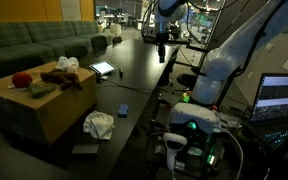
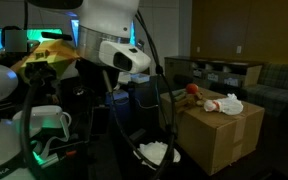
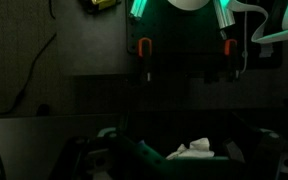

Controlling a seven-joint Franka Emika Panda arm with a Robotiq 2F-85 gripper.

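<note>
My gripper [image 1: 163, 50] hangs high at the end of the white arm [image 1: 222, 62], above the dark surface and apart from every object. In the wrist view, dark finger shapes stand wide apart on either side of my gripper, so it looks open. Nothing shows held between them, though the picture there is very dark. A crumpled white cloth [image 1: 99, 125] lies on the dark surface in front of the box, and it also appears as a white cloth [image 2: 156, 152] in exterior view 2.
A cardboard box [image 1: 46, 112] carries a brown plush toy [image 1: 62, 76], a red ball [image 1: 22, 79] and a white item [image 2: 224, 104]. Beside the cloth lie a small blue object [image 1: 123, 110] and a dark block [image 1: 85, 149]. A laptop [image 1: 276, 97] stands right of the base.
</note>
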